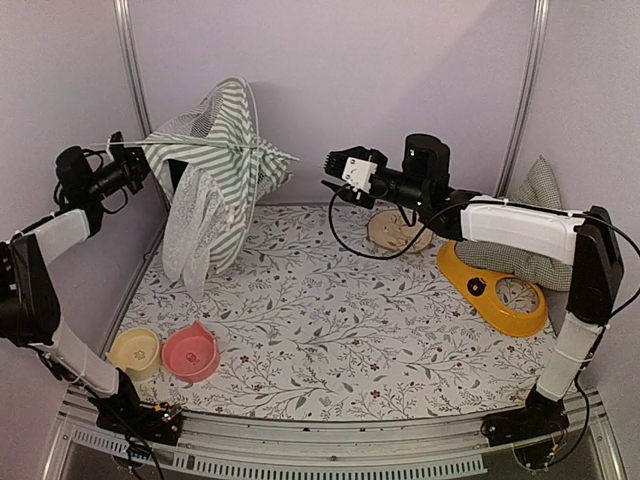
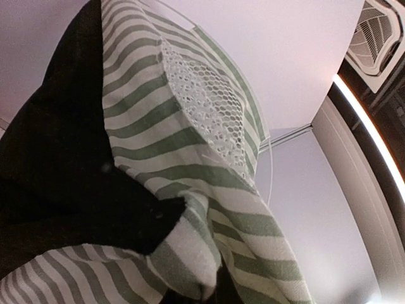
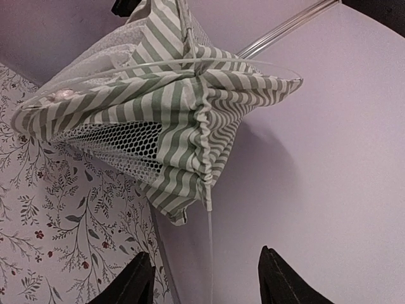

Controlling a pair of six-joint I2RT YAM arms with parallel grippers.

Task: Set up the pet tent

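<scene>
In the top view the green-and-white striped tent (image 1: 238,130) hangs at the left, bunched up, its white lace curtain (image 1: 193,215) drooping towards the floor. My left gripper (image 1: 139,160) is shut on the tent's left corner; gathered striped cloth (image 2: 193,253) leads into its fingers in the left wrist view. A thin white rod (image 1: 285,155) sticks out from the tent's right side. To the right of that rod, apart from it, my right gripper (image 1: 333,176) is open. The right wrist view shows a thin pale line running from the striped sleeve (image 3: 205,158) down between its spread fingers.
A cream bowl (image 1: 134,350) and a pink bowl (image 1: 190,355) stand at front left. A round pinkish mat (image 1: 385,232), a yellow feeder (image 1: 525,322) and a grey checked cushion (image 1: 540,200) lie at the right. The middle of the patterned floor is clear.
</scene>
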